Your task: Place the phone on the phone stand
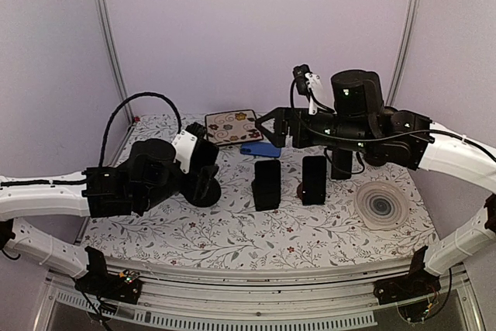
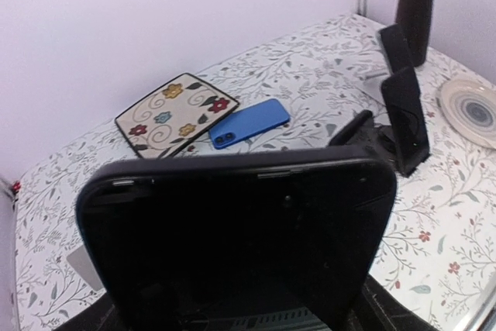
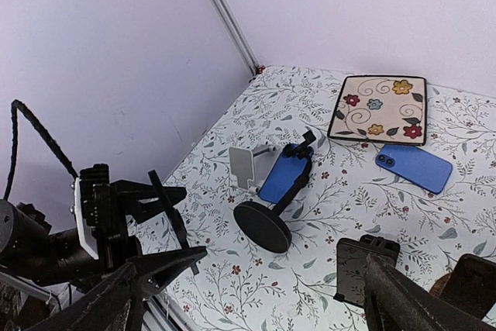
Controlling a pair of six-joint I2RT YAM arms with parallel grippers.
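A dark-screened phone fills the lower middle of the left wrist view, with my left gripper shut on it. From the right wrist view that phone appears nearly edge-on, clear of the table and apart from the right gripper. My right gripper is open and empty, its fingers spread wide. A round-based black stand is on the table's left side, a blue panel between its arm and a white stand. Black stands or phones occupy the middle; which is which is unclear.
A blue phone lies flat beside a flowered tile at the back. On the right are a round plate and a dark cylinder. Bare patterned cloth runs along the front.
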